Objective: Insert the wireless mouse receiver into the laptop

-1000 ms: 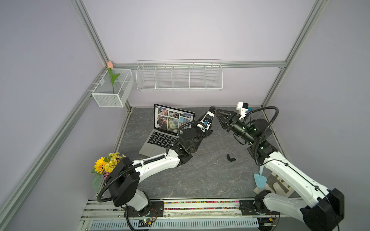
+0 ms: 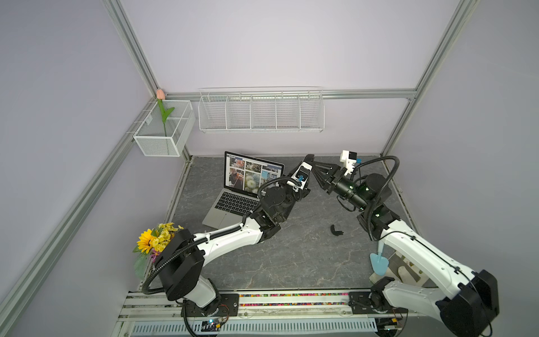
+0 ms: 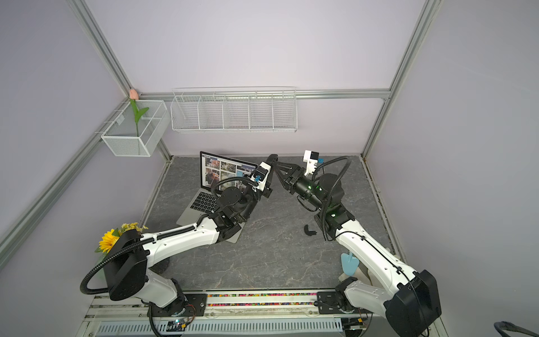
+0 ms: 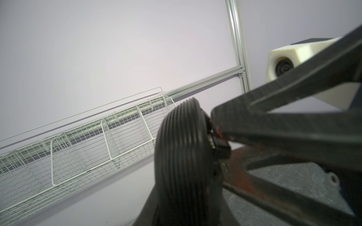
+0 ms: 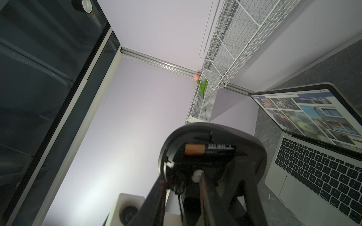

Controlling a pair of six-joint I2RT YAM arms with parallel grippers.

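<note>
The open laptop (image 2: 235,207) stands at the back left, screen lit. Above its right side my left gripper (image 2: 303,171) is shut on a black mouse (image 5: 241,150), whose open underside faces the right wrist camera, showing a battery (image 5: 205,150) and a small pale round part. The left wrist view shows the mouse's ribbed end (image 4: 181,158). My right gripper (image 3: 280,171) reaches to that underside from the right, its fingertips close together at the battery bay, slightly parted. Whether they touch the receiver cannot be told.
Wire baskets (image 2: 261,112) hang on the back wall. A small black piece (image 2: 335,230) lies on the bare middle-right table. Flowers (image 2: 154,241) stand front left; a blue scoop (image 2: 379,264) lies front right.
My right gripper has moved slightly left and down toward the mouse. The left arm and laptop have not visibly moved.
</note>
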